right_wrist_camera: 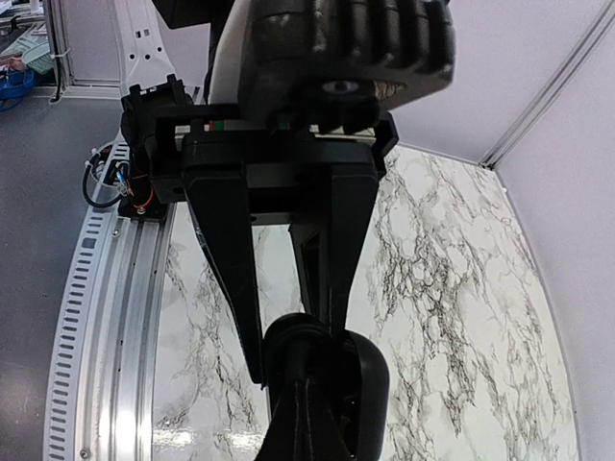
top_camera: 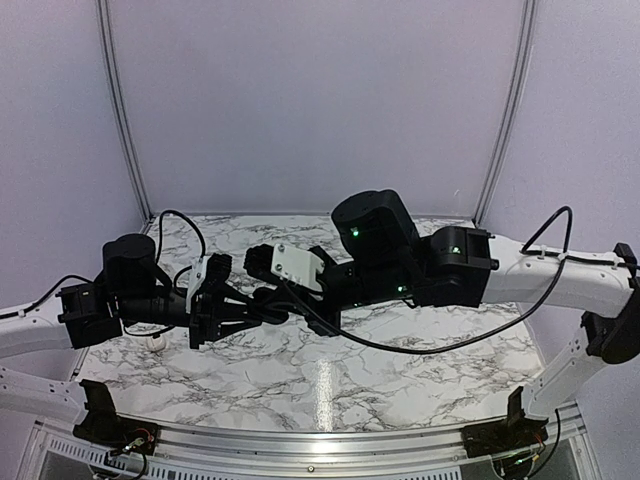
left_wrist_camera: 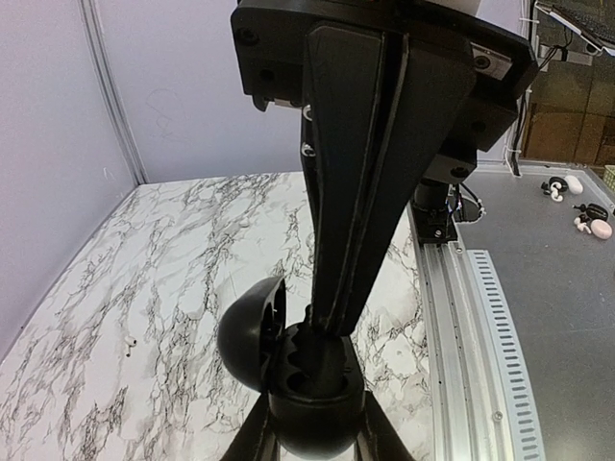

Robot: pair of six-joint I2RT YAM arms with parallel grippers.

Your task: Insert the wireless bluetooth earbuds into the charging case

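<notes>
The black charging case (left_wrist_camera: 317, 413) is held by my left gripper (top_camera: 250, 315), shut on it, with its lid (left_wrist_camera: 245, 336) standing open. My right gripper is shut, its fingertips down at the top of the case, inside or against it. In the right wrist view the case (right_wrist_camera: 370, 394) is partly covered by the fingers. I cannot tell whether an earbud is at the fingertips or in the case. Both grippers meet above the middle-left of the table in the top view.
A small white object (top_camera: 156, 342) lies on the marble table (top_camera: 420, 380) at the left. Other small earbuds and cases (left_wrist_camera: 591, 221) sit outside the work area on the grey surface. The front of the table is clear.
</notes>
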